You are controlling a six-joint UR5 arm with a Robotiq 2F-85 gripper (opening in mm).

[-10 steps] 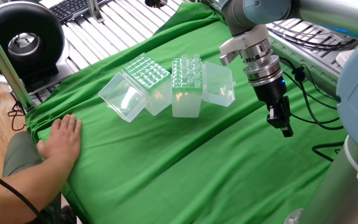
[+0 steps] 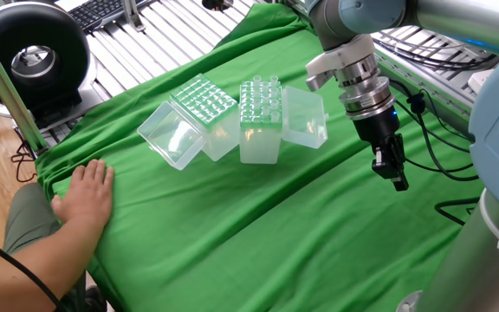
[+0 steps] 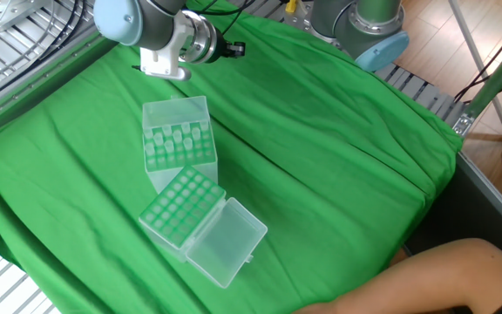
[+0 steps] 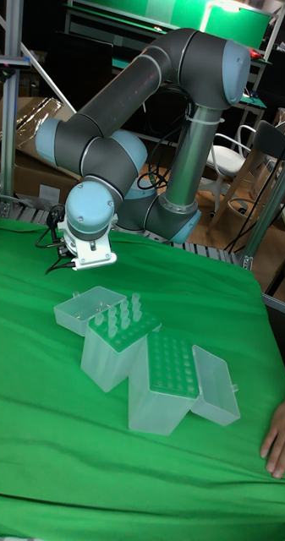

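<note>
Two translucent boxes with green perforated tops stand side by side on the green cloth, their lids hinged back. One box [image 2: 261,139] holds several clear tubes [image 4: 125,313] that stick up from part of its grid; its lid [image 2: 305,118] lies on the side toward the robot. No tubes show above the grid of the other box [image 3: 181,208], whose lid [image 3: 227,242] points away from the first box. My gripper [image 2: 400,184] hangs over the cloth, apart from both boxes. Its fingers are small and dark, and whether they are open or shut does not show.
A person's hand [image 2: 85,202] rests on the cloth's edge, on the side away from the arm. Cables [image 2: 440,156] hang behind the gripper. The cloth [image 2: 258,251] in front of the boxes is wrinkled but clear.
</note>
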